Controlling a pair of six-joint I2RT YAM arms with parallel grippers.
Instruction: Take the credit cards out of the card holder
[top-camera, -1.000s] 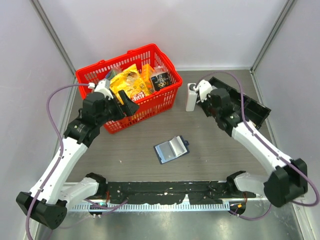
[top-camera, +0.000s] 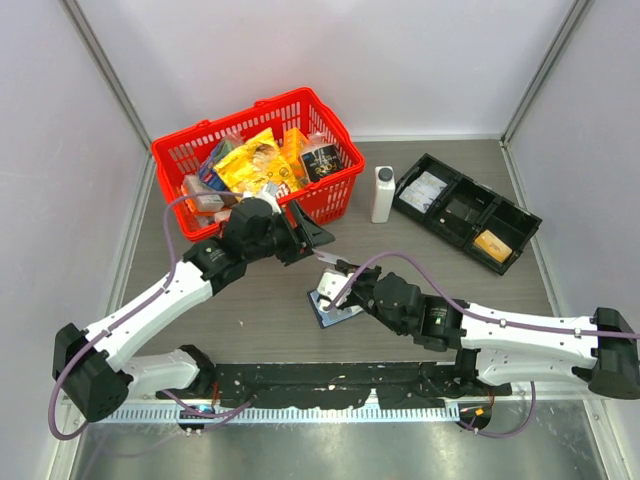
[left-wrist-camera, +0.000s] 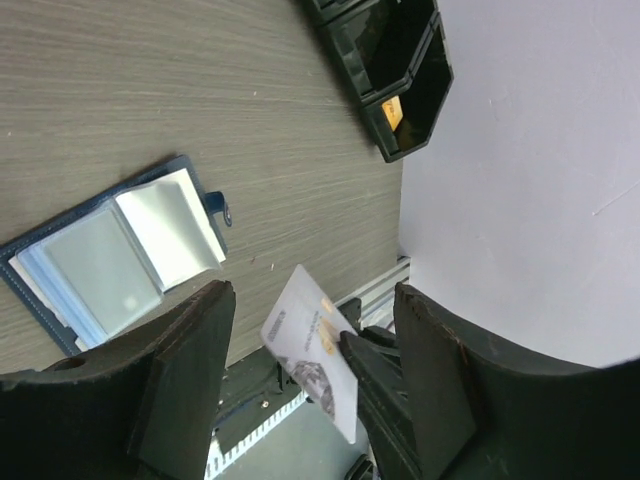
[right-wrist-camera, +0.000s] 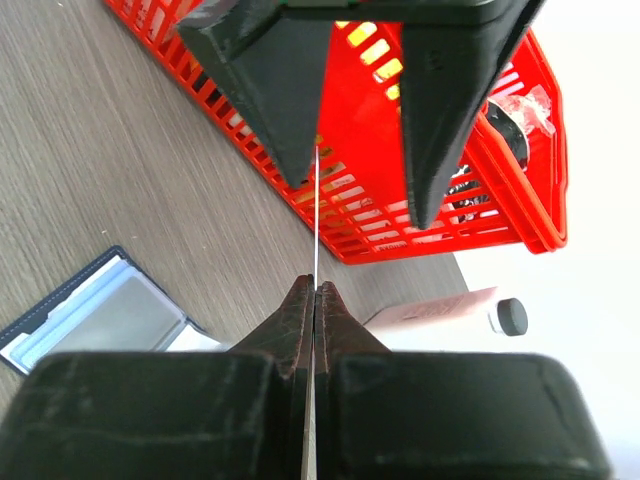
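Note:
A thin pale card is pinched in my right gripper, whose fingers are together; in the right wrist view it shows edge-on as a white line. My left gripper has its fingers apart, one on each side of the card's free end in the right wrist view, with a clear gap only on the right side. From above, the card (top-camera: 326, 257) bridges the space between the two grippers. The open card holder (left-wrist-camera: 95, 265), dark blue with clear sleeves, lies flat on the table; from above, the right arm partly covers it.
A red basket (top-camera: 338, 205) full of packages stands at the back left, close to the left gripper. Behind the right gripper are a white bottle (top-camera: 383, 195) and a black divided tray (top-camera: 520, 222) with items inside. Bare table (top-camera: 240, 320) lies left of the holder.
My right arm has swung from beside the tray toward the middle and front, carrying the card. The left gripper has moved right and forward from the basket to meet it. The holder has not moved.

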